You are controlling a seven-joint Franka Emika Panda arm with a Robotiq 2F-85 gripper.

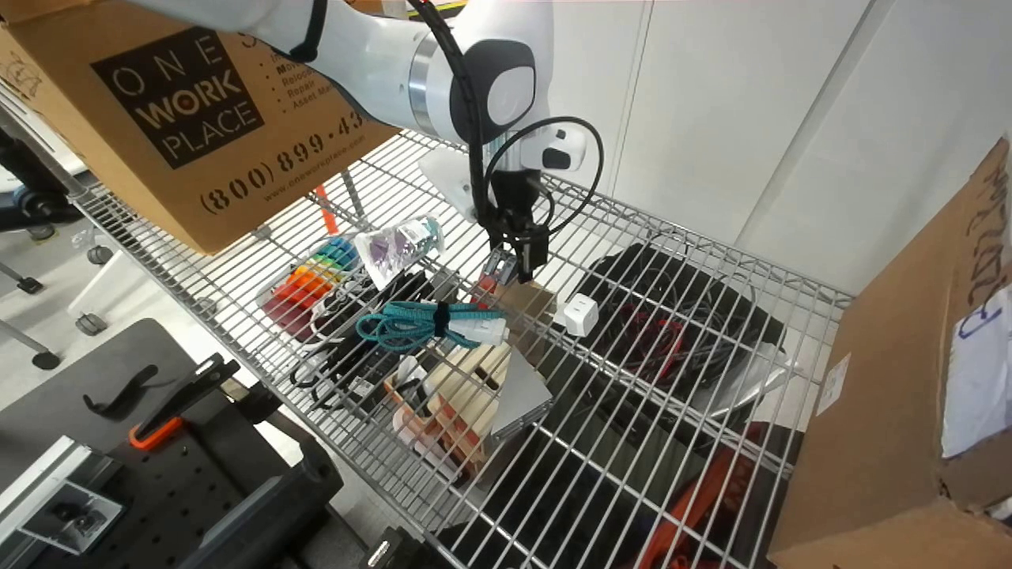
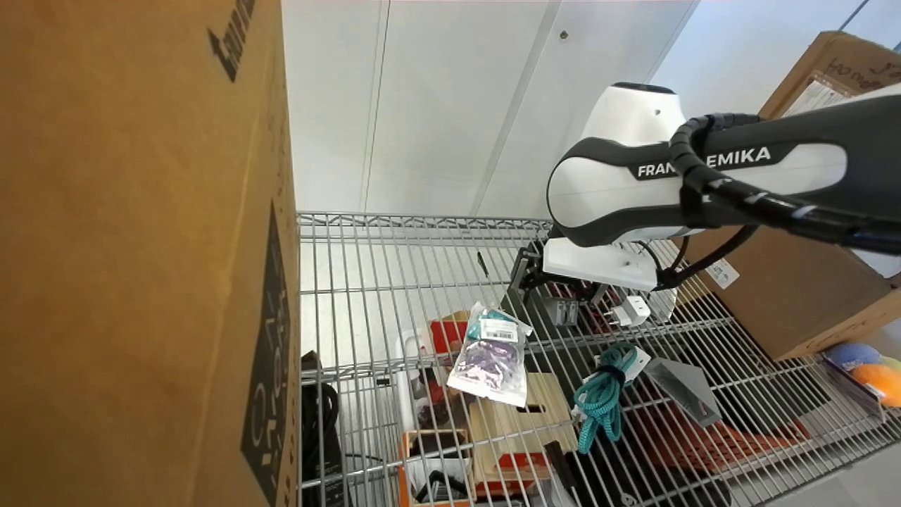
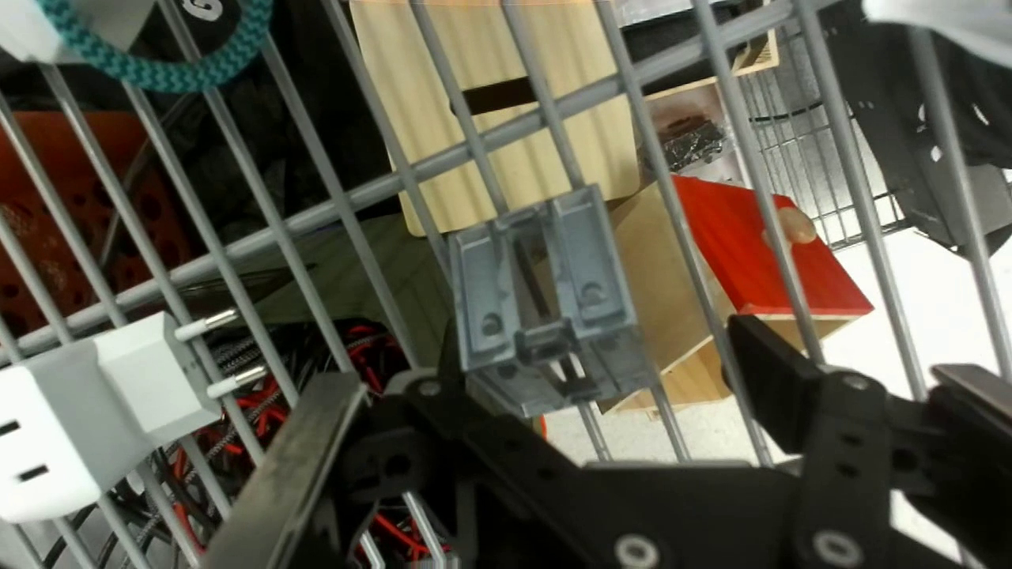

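Note:
A small grey, hollow plastic piece [image 3: 545, 294] rests on the wire shelf [image 1: 655, 381], showing in the middle of the wrist view. In exterior view 1 the same grey piece [image 1: 500, 265] is directly under my gripper [image 1: 517, 254]. My gripper is wide open, its fingers well apart at left and right with nothing gripped. The piece appears between and ahead of the fingers, nearer the left one. Exterior view 2 shows the grey piece [image 2: 563, 313] below the hand, beside a white plug adapter [image 2: 631, 312]. Whether either finger touches the piece, I cannot tell.
A bundled teal cord [image 1: 417, 322], a clear bag with purple contents [image 1: 398, 250] and a silver wedge [image 1: 522, 393] lie around the piece. Large cardboard boxes [image 1: 209, 114] flank the shelf. Bare wires lie towards the back wall.

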